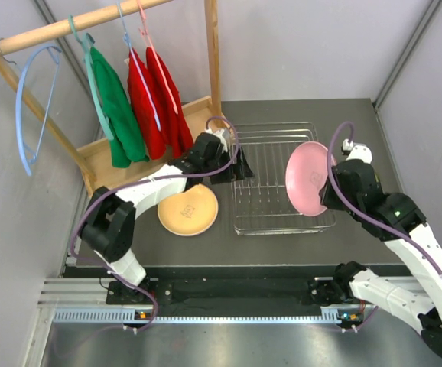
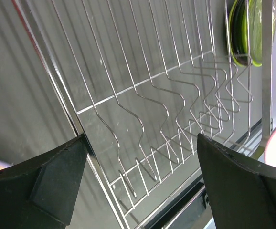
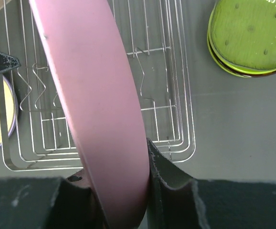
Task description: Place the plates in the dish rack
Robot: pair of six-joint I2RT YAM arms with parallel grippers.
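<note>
The wire dish rack stands empty in the middle of the counter. In the top view my left gripper is at its left side; in the left wrist view that gripper is open, with the rack's side rail between its fingers, close to the left one. Over the rack's right part, a pink plate is held on edge by my right gripper. Close up, the right fingers grip the rim of the pink plate. A yellow plate lies flat left of the rack.
Green plates lie stacked right of the rack in the right wrist view, mostly hidden from above by the arm. At the back left stands a wooden clothes rail with red and green garments. The counter's front strip is clear.
</note>
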